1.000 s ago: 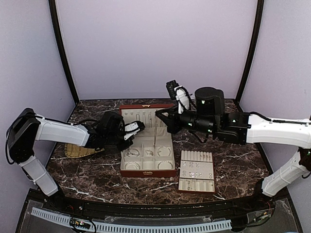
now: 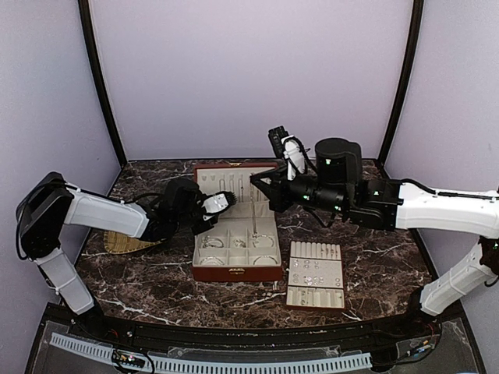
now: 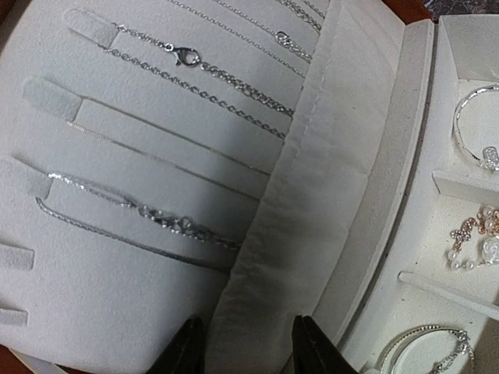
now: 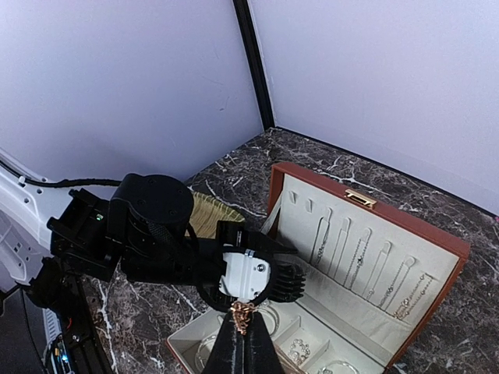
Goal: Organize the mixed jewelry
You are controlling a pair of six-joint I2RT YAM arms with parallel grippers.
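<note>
The open jewelry box [image 2: 237,273] holds bracelets [image 2: 265,241] and pearl jewelry [image 3: 489,248] in compartments; necklaces [image 3: 226,82] hang on its lid over a fabric pocket [image 3: 327,156]. My left gripper is low over that lid and pocket, fingers apart, nothing seen between them. My right gripper is raised over the box, shut on a rose-gold chain [image 4: 242,315], which dangles down toward the compartments in the top view.
A tray with rings and small pieces [image 2: 315,273] lies right of the box. A woven basket [image 2: 123,242] is at the left, partly behind my left arm. Marble table [image 2: 156,288] shows around them.
The box has shifted slightly toward the back edge or tilted at its lid; my left gripper has moved slightly. The chain still hangs from my right gripper, slightly further right.
</note>
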